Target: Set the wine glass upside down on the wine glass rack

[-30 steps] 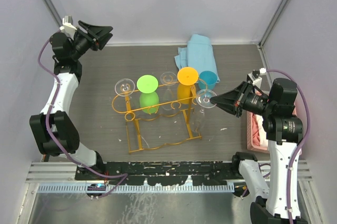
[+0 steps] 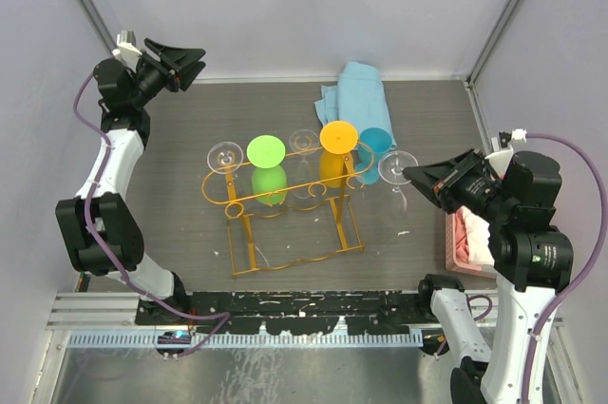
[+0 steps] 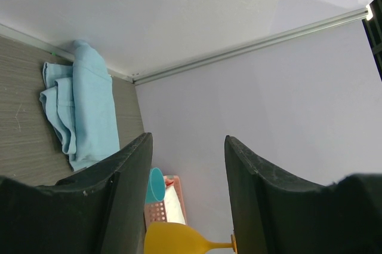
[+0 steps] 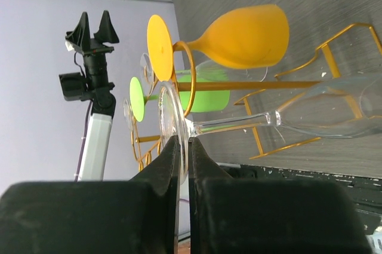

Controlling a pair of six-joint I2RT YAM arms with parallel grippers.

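Note:
A gold rack carries upside-down glasses in clear, green and yellow. At its right, a clear wine glass is held base up by my right gripper, whose fingers are shut on the foot; in the right wrist view its stem and bowl extend beyond the fingertips. The glass is just off the rack's right end in the top view. My left gripper is raised at the back left, open, with nothing between its fingers.
A blue folded cloth lies at the back, with a blue cup in front of it. A pink basket with cloths stands at the right. The floor left of the rack is clear.
My right gripper and the clear glass have moved right, away from the rack's end, with the arm shifting right too. The left arm is nearly unchanged.

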